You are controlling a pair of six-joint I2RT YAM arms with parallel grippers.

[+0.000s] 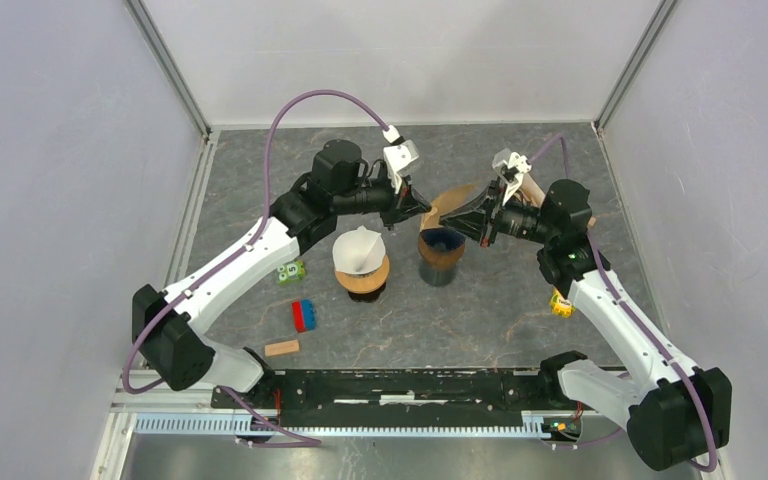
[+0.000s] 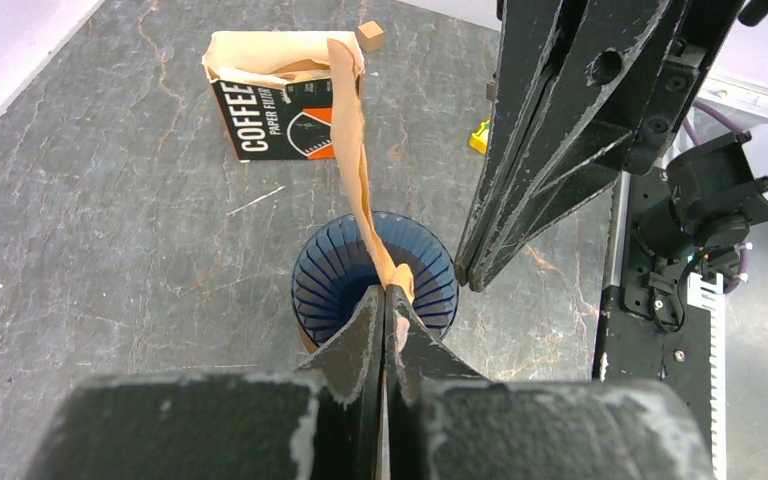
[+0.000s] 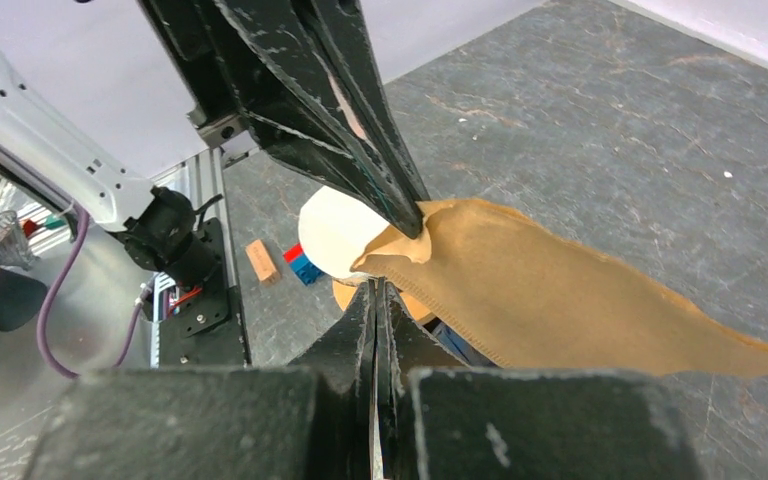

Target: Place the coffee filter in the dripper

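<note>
The brown paper filter (image 1: 447, 203) is pinched at one corner by my left gripper (image 1: 428, 208). From the left wrist, that filter (image 2: 352, 150) appears nearly edge-on above the dark blue ribbed dripper (image 2: 320, 275), with the left gripper shut on its near end. In the right wrist view the filter (image 3: 570, 295) spreads broad and flat behind my right gripper, which is shut with nothing seen between its tips. Seen from above, the dripper (image 1: 441, 242) sits in a brown-collared glass vessel, just below both grippers; part of its rim is covered.
Left of the dripper stands a second tan-collared vessel (image 1: 364, 284) with a white cone (image 1: 360, 250) in it. A coffee filter box (image 2: 270, 120) lies beyond the dripper. Red-blue blocks (image 1: 304, 315) and a wooden block (image 1: 282, 348) lie front left.
</note>
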